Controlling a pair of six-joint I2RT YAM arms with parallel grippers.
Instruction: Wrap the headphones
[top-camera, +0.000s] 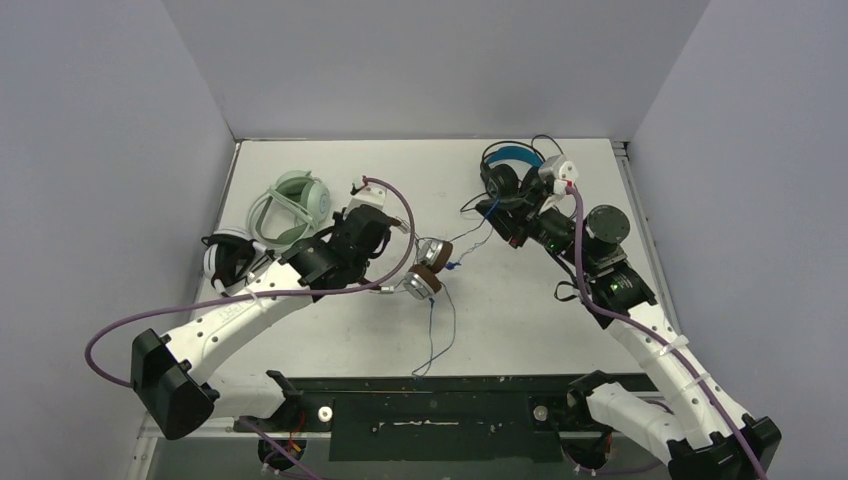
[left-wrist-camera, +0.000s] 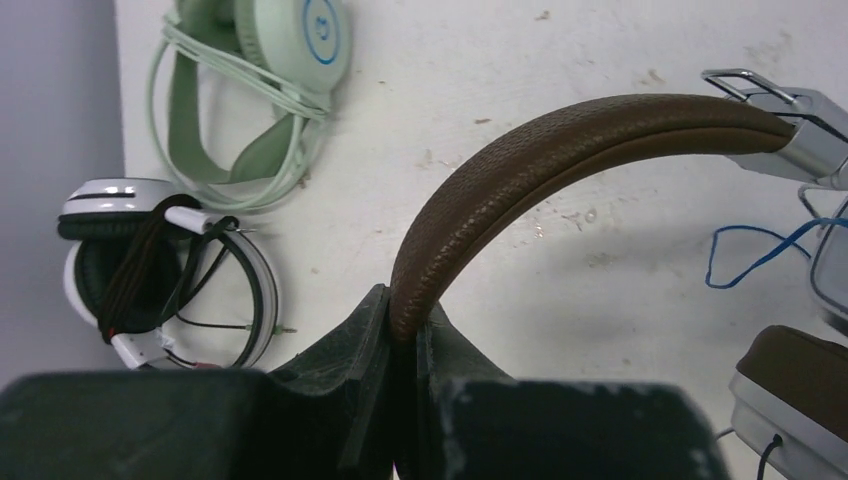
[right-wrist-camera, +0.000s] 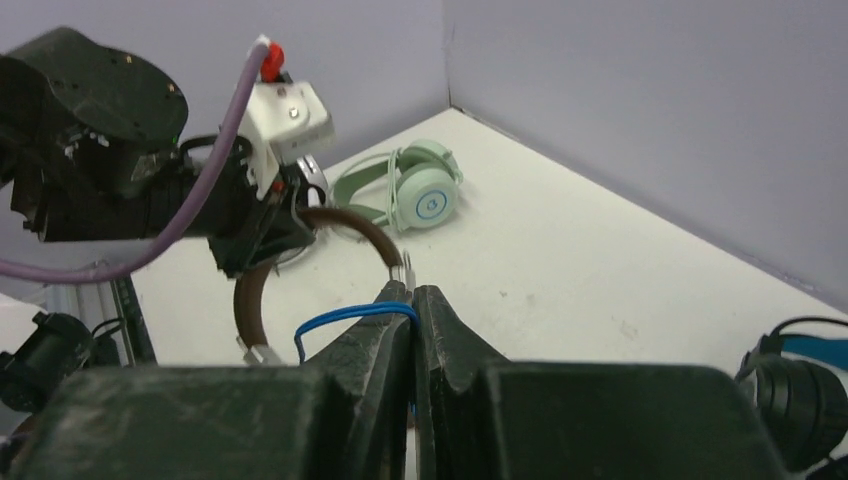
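My left gripper is shut on the brown headband (left-wrist-camera: 590, 125) of the headphones, held over the table's middle-left. In the top view the two brown-and-silver earcups (top-camera: 428, 262) hang below and right of it, with a blue cable (top-camera: 445, 338) looping down toward the front. My right gripper, up and to the right of the earcups, is shut on a strand of that blue cable (right-wrist-camera: 350, 310), which runs back toward the headphones.
Mint headphones (top-camera: 308, 200) and white-black headphones (top-camera: 228, 255) lie at the left. Black-blue headphones (top-camera: 510, 160) lie at the back right, beside my right arm. The table (top-camera: 500, 330) is bare at front right.
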